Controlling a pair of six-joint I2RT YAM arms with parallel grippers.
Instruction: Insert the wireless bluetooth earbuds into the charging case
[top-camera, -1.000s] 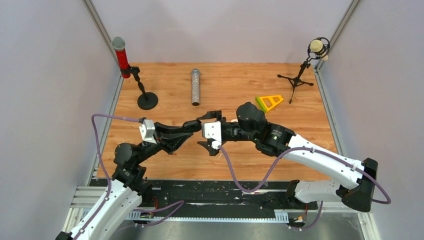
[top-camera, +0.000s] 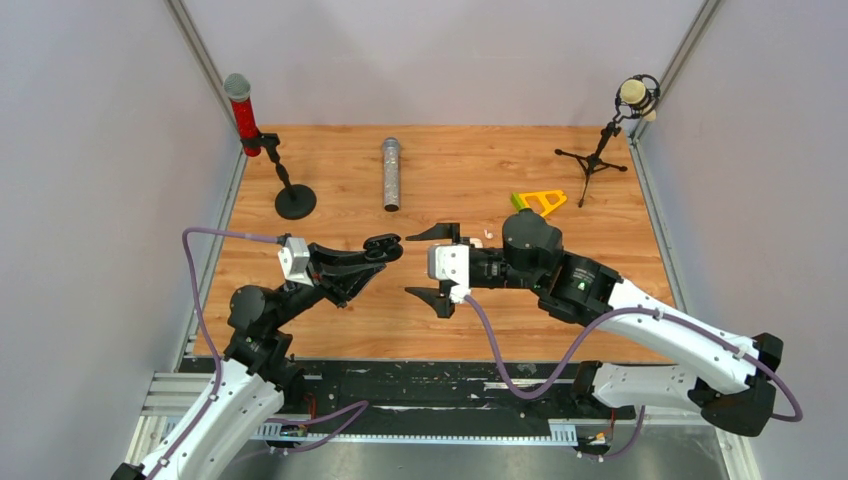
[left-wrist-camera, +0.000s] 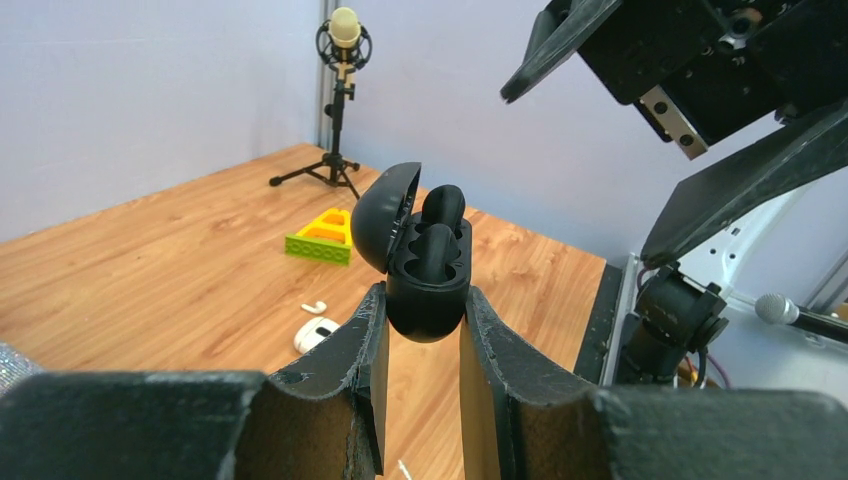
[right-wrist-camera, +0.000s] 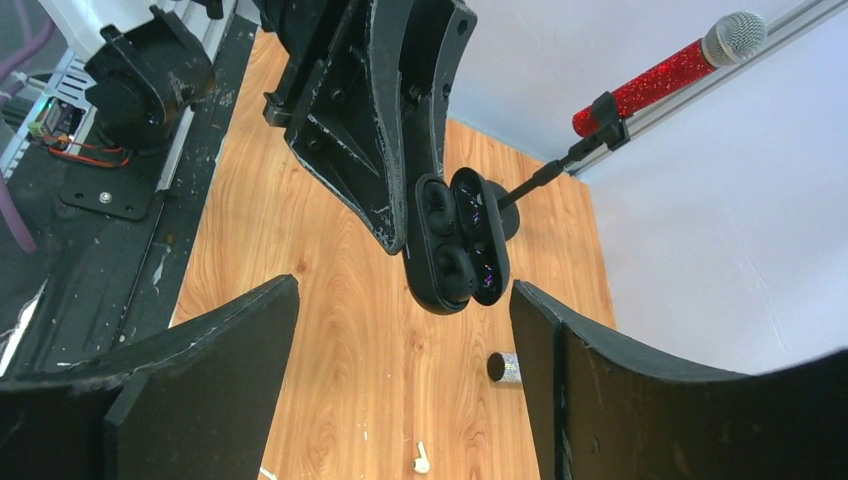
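The black charging case (left-wrist-camera: 428, 290), lid open, is held upright in my left gripper (top-camera: 372, 260); dark rounded shapes show in its two wells (right-wrist-camera: 450, 270). My right gripper (top-camera: 418, 267) stands open to the right of the case, with nothing between its fingers. A small white earbud lies on the table, also visible in the left wrist view (left-wrist-camera: 314, 307), beside a white rounded object (left-wrist-camera: 316, 335). No white earbud is in the case.
A silver microphone (top-camera: 391, 175) lies at the back centre. A red microphone (top-camera: 246, 125) on a stand is at the left, another microphone stand (top-camera: 595, 155) at the back right, and a yellow-green toy piece (top-camera: 540, 203) near it. The front table is mostly clear.
My right gripper has moved right, away from the case, over the last second. The left arm holds still with the case.
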